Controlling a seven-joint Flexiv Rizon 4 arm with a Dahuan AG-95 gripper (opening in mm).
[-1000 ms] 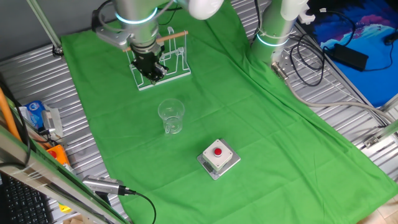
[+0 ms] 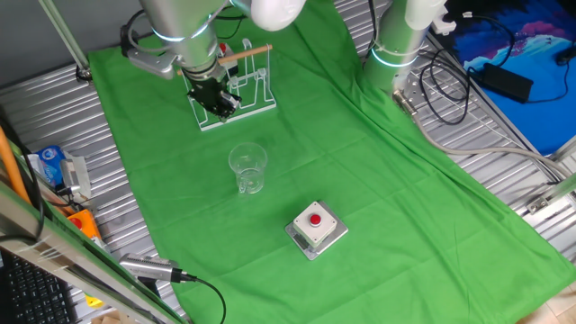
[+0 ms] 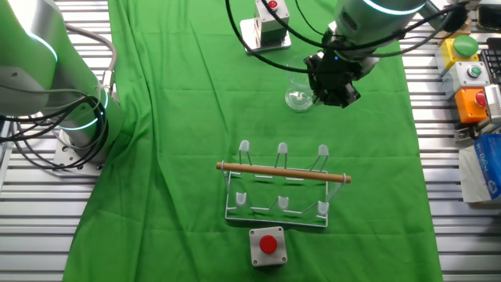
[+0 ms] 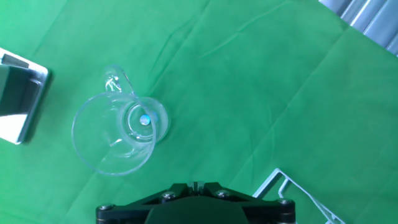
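Note:
A clear glass mug stands upright on the green cloth, its handle showing in the wrist view, where the mug lies left of centre. My gripper appears at the bottom edge of that view with its fingertips together, nothing visible between them. In exterior view 1 the gripper hangs in front of the white wire rack, behind the mug and apart from it. The rack has a wooden bar along its top and carries no cup.
A red-button box on a metal plate sits in front of the mug. A second red-button box is beside the rack. My arm's base stands at the back right. The cloth's right half is clear.
The arm above the gripper has swung a little to the left and tilted, while the fingertips stay nearly in place. Mug, rack and button boxes have not moved.

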